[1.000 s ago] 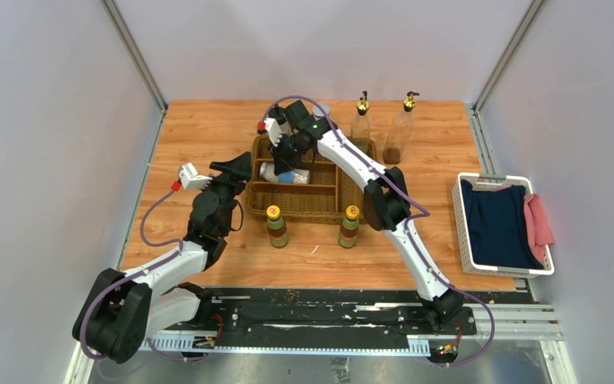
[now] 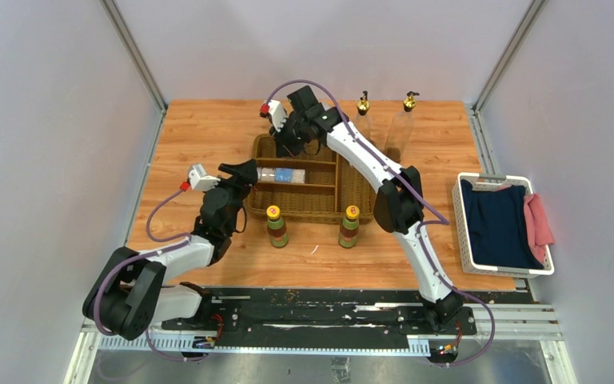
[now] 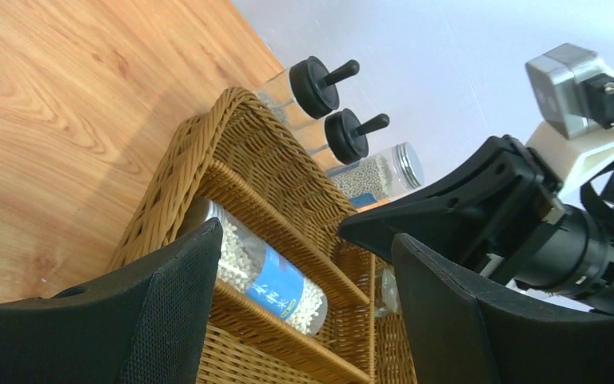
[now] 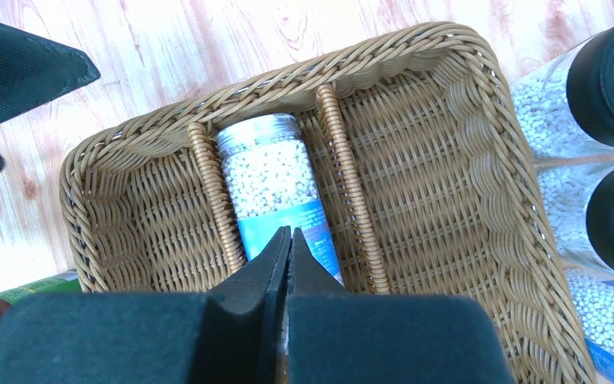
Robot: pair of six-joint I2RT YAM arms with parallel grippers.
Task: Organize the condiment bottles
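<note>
A wicker organizer [image 2: 312, 208] holds a lying jar of white granules with a blue label [image 2: 281, 175] in its middle slot. My right gripper [image 2: 286, 144] is shut and raised over the back compartment; nothing visible hangs from its fingers [image 4: 328, 336]. My left gripper is open at the organizer's left side, empty. Two green-labelled, yellow-capped bottles [image 2: 277, 232] stand in front. Two black-lidded jars [image 3: 312, 88] and a silver-lidded jar [image 3: 376, 172] stand behind, mostly hidden in the top view.
Two tall gold-topped glass bottles [image 2: 400, 132] stand at the back right. A white basket with cloths [image 2: 468, 224] is at the right edge. The table's left back and front middle have free room.
My right gripper has risen and moved back from the middle-slot jar, uncovering it. My left gripper has moved slightly rightward.
</note>
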